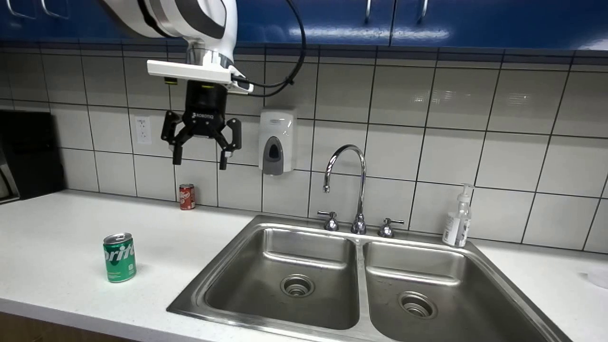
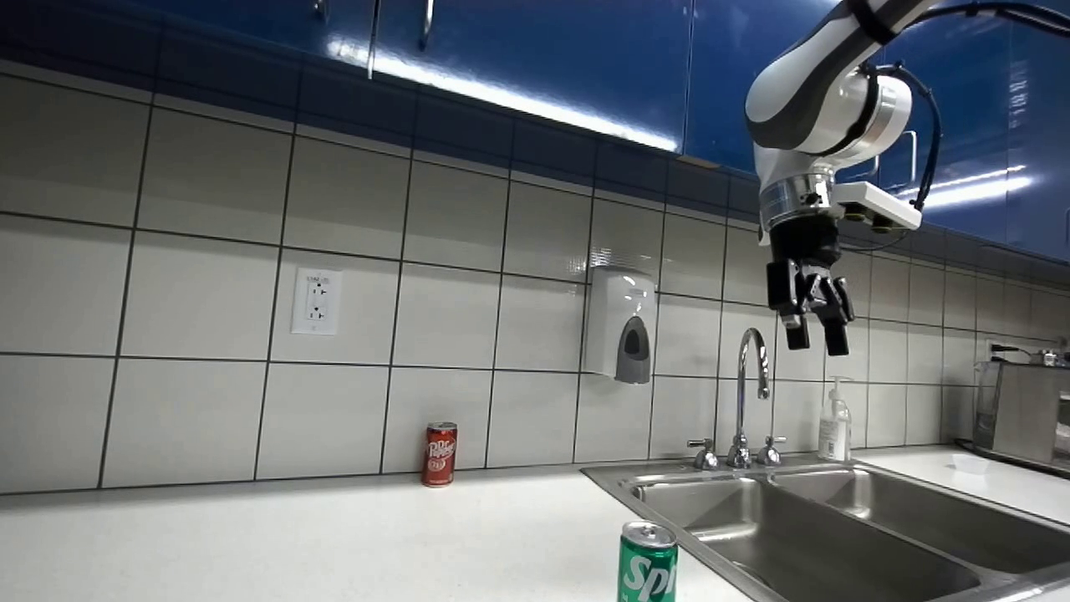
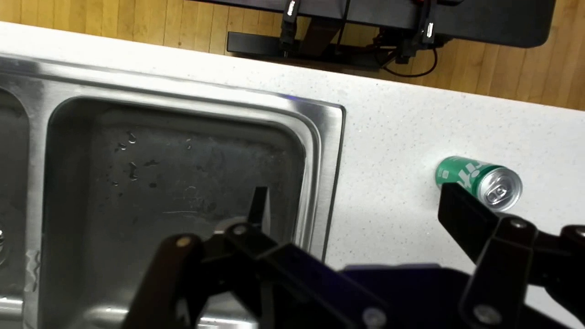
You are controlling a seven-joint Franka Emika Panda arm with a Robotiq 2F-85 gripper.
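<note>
My gripper [image 1: 200, 162] hangs open in the air above the counter, its fingers spread wide with nothing between them. A green Sprite can [image 1: 119, 259] stands upright on the white counter left of the sink, lower than the gripper and apart from it. In the wrist view the Sprite can [image 3: 471, 178] shows beyond the right finger, which covers a little of its lower edge. Against the tiled wall at the back stands a small red Dr Pepper can [image 2: 439, 455], upright; the wrist view does not include it.
A double steel sink [image 1: 360, 273] with a tall faucet [image 1: 362, 188] fills the right of the counter. On the wall hangs a soap dispenser [image 1: 277, 142], and a pump bottle [image 1: 457, 222] stands behind the sink. Counter between the two cans is clear.
</note>
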